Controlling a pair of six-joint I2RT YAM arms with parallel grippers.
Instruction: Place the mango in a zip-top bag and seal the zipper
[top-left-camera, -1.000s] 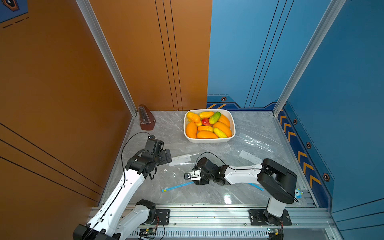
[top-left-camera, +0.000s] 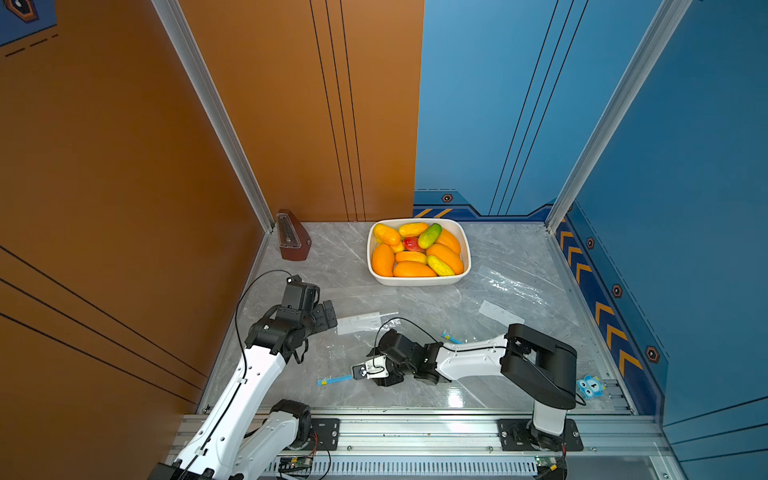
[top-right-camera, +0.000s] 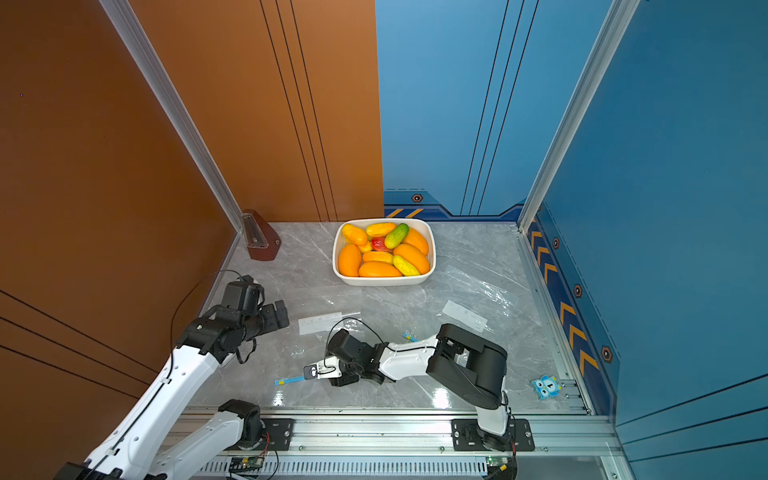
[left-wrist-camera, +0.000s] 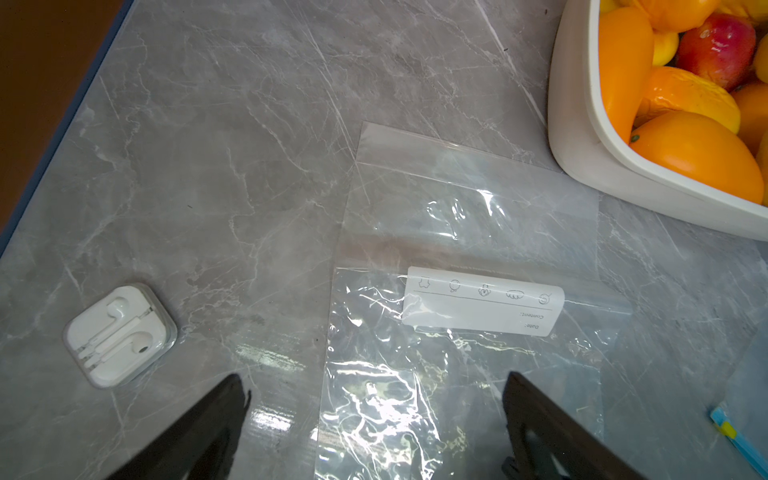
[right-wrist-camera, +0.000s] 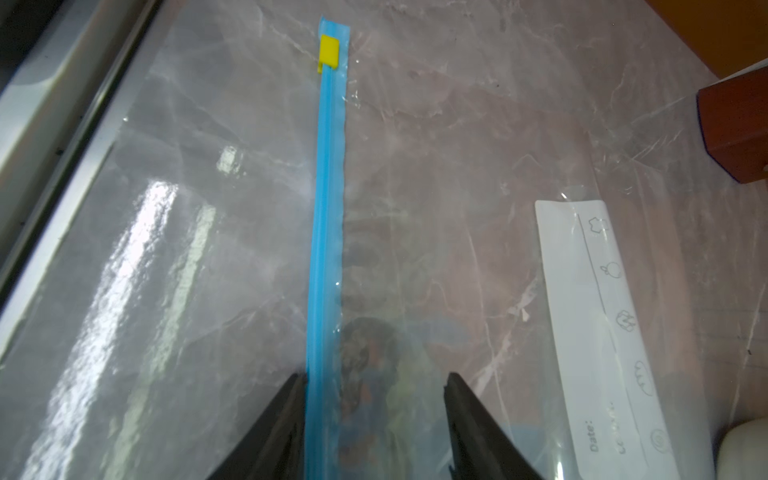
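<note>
A clear zip bag lies flat and empty, its white label (left-wrist-camera: 484, 302) facing up. Along its front side runs a blue zipper strip (right-wrist-camera: 322, 200), with a yellow slider (right-wrist-camera: 329, 50) at the far-left end. My right gripper has its fingers apart; the strip runs close by one finger (right-wrist-camera: 268, 436), and whether they touch I cannot tell. Over the bag's left part stands my left gripper, open, nothing between its fingers. Orange mangoes (top-left-camera: 413, 269) sit among other fruit in the white basket (top-left-camera: 371, 264) at the back.
A second clear bag with a white label (top-left-camera: 501, 313) lies to the right, partly behind the right arm. A brown metronome (top-left-camera: 293, 236) stands back left, white earphones case (left-wrist-camera: 120, 336) left of the bag, a blue owl toy (top-left-camera: 590, 387) front right.
My right gripper has moved left and just as far toward the front. The left arm and the bag's slider end have shifted a little to the left.
</note>
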